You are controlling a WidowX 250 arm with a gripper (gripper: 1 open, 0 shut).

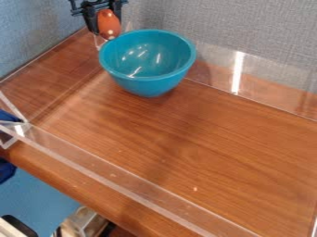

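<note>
The black gripper (99, 20) is at the top left, just left of and above a teal bowl (147, 81). An orange object (109, 25) is at its fingers, near the bowl's rear left rim; whether the fingers are closed on it is hard to tell at this size. The bowl stands upright on the wooden table (186, 157) and looks empty.
Clear plastic edging runs along the table's back and left front. A blue object (6, 118) is at the left edge. The middle and right of the table are bare. Grey padded walls stand behind.
</note>
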